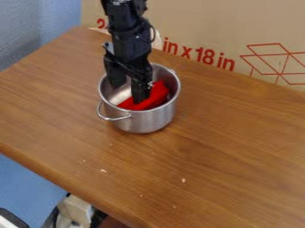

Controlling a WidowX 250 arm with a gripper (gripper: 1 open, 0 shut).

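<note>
A silver metal pot (138,121) with side handles stands on the wooden table, upper middle of the view. A red elongated object (150,98) lies inside it, beside a paler surface or item that I cannot make out. My black gripper (127,84) hangs down into the pot from above, open, its fingers apart over and beside the red object. Whether a fingertip touches the red object I cannot tell.
A cardboard box (238,44) with red printing stands behind the table. The table (226,151) is bare to the right and in front of the pot. A blue surface lies past its left edge.
</note>
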